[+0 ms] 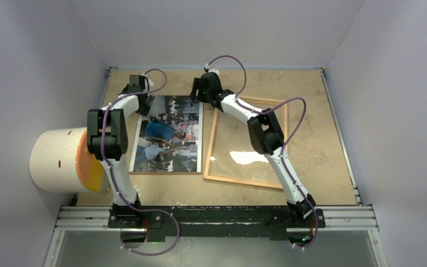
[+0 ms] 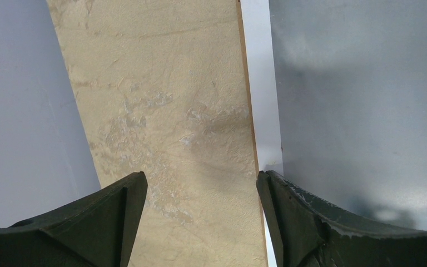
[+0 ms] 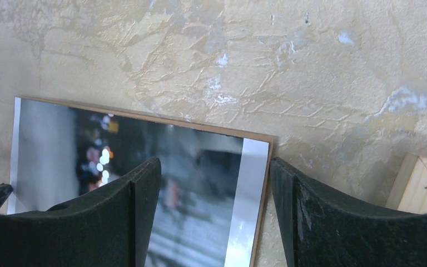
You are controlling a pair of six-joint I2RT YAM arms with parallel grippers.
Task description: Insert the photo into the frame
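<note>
The photo (image 1: 167,144), a street scene with a white border on a wooden board, lies left of the wooden frame (image 1: 208,156) with its clear pane. My left gripper is at the photo's top-left, its right finger on the white border (image 2: 261,83); whether it grips anything is hard to see. My right gripper is at the photo's top-right corner (image 3: 256,147), fingers apart, the right one beside the board's edge, the left one over the photo.
A white cylinder (image 1: 55,161) with orange end stands at the left. Bare table (image 1: 319,150) shows right of the frame; walls enclose the back and sides.
</note>
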